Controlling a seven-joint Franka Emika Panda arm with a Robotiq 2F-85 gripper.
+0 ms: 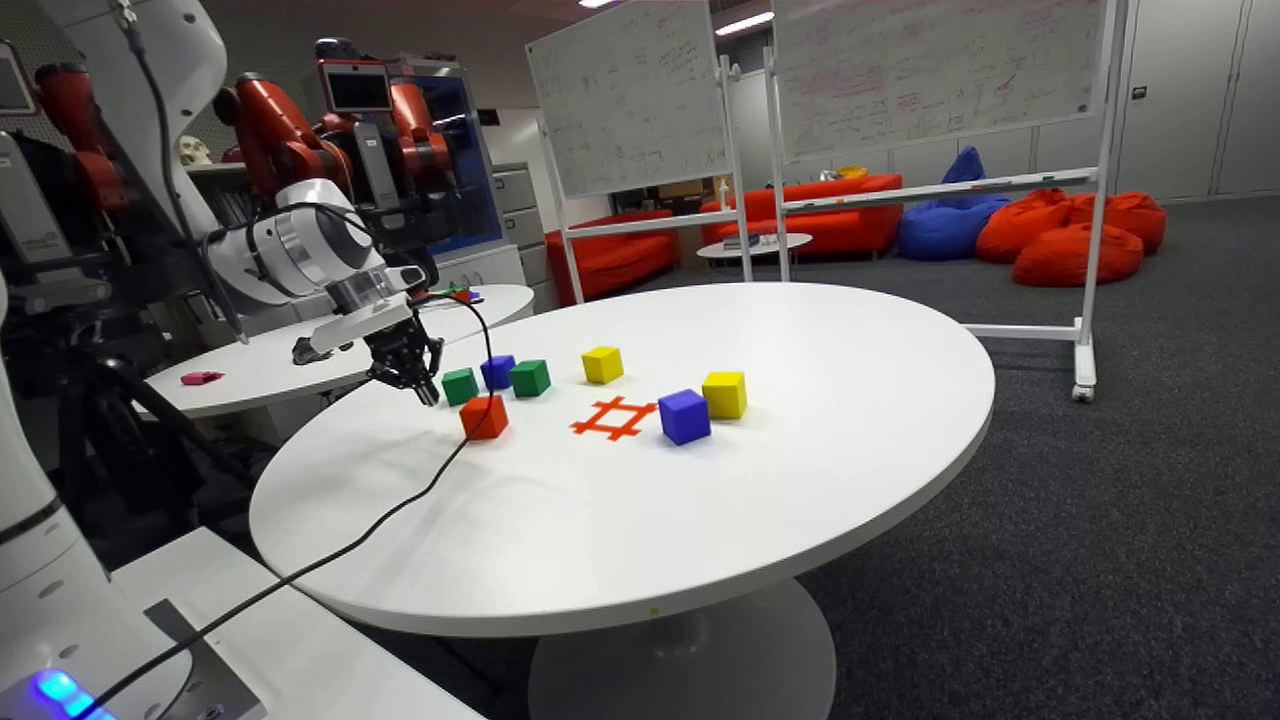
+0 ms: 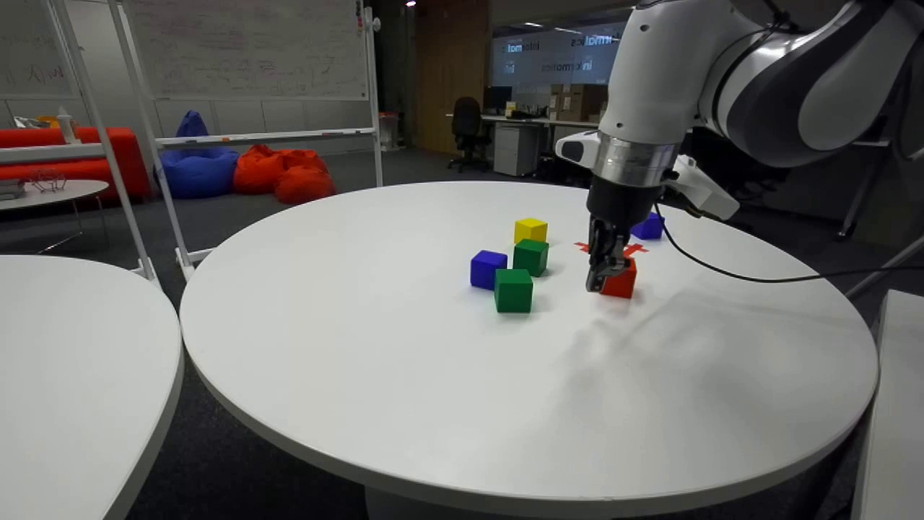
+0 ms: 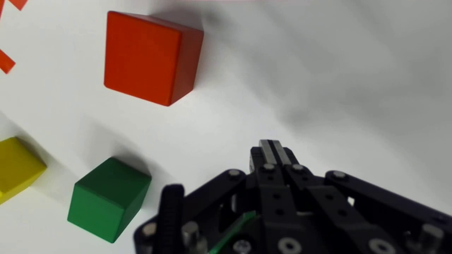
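Note:
My gripper is shut, its fingertips meeting with nothing showing between them. In exterior view 1 it hangs a little above the table, to the left of the red cube [image 1: 485,418] and apart from it. From the wrist, the red cube [image 3: 142,59] lies up and left of the fingertips, and a green cube [image 3: 109,199] lies to their left. Past the cubes, an orange-red tape grid [image 1: 615,418] marks the table. A second green cube [image 1: 530,378], a blue cube [image 1: 498,371] and a yellow cube [image 1: 602,365] stand around the grid's far side.
Another blue cube [image 1: 684,416] and yellow cube [image 1: 725,395] stand close together right of the grid. A black cable [image 1: 396,510] crosses in front of the round white table [image 1: 828,480]. Wide parts of the tabletop are bare.

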